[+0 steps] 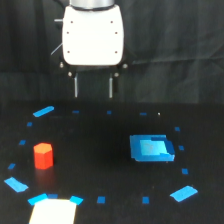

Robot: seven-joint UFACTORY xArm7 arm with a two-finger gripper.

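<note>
My gripper [93, 95] hangs above the back of the dark table, its two thin fingers apart and nothing visible between them. A small red block [43, 157] rests on the table at the left, lower than the gripper and well clear of it. At the right lies a blue square [135, 149] with a paler blue-white patch [153, 147] in its middle; whether it is a shallow tray or a flat sheet, I cannot tell. The gripper is not touching either of them.
Small blue squares mark the table [100, 175] in a ring. Light blue strips lie at the back left [43, 111], left [15, 185] and right [184, 193]. A cream object [53, 212] is cut off by the bottom edge. Between block and blue square the table is mostly bare.
</note>
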